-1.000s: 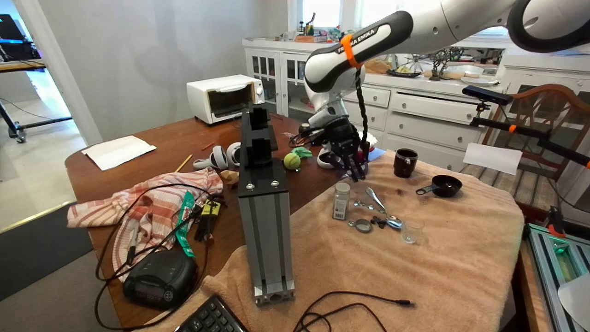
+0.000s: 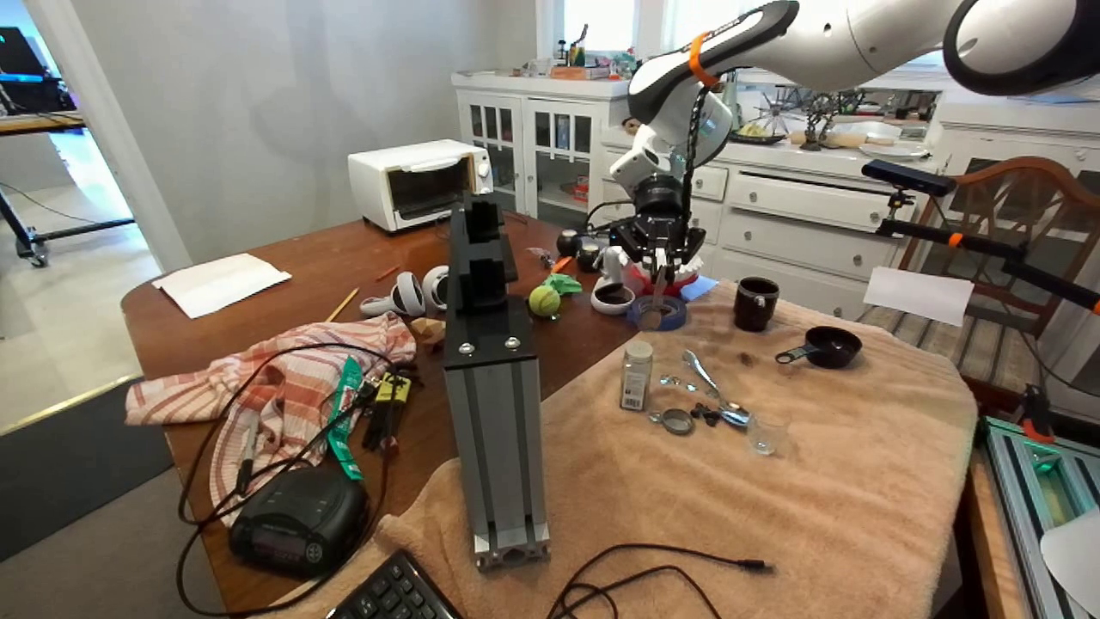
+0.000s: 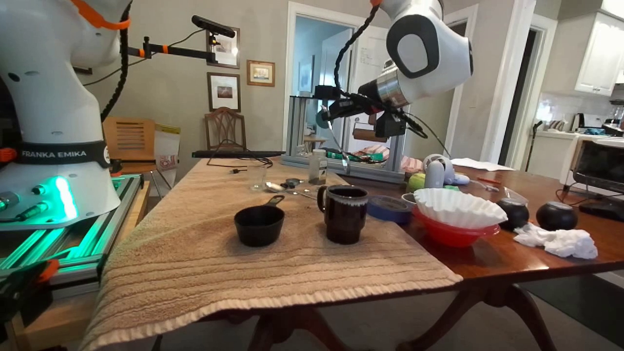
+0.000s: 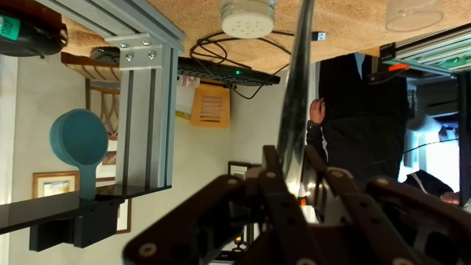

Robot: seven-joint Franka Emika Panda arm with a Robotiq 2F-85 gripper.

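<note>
My gripper is shut on a long, shiny metal utensil (image 4: 296, 88), which looks like a spoon or similar piece of cutlery. In exterior view 2 the gripper (image 3: 328, 113) is high above the table, tilted, and the utensil (image 3: 338, 143) slants down from it. Exterior view 1 shows the gripper (image 2: 665, 263) over the far side of the table, near the blue tape roll (image 2: 660, 314). The utensil's far end runs out of the wrist view, so its shape there is hidden.
A metal-profile stand (image 2: 495, 444) rises left of the towel; a teal scoop (image 4: 81, 137) hangs from its holder. On the towel are a shaker jar (image 2: 636, 376), a glass (image 2: 766, 433), spoons (image 2: 734, 414), a dark mug (image 2: 755, 304) and a small black pan (image 2: 832, 347).
The arm has swung, and my gripper has gone from pointing down to the right near the tape roll to a higher, differently tilted pose. The table items appear unmoved.
</note>
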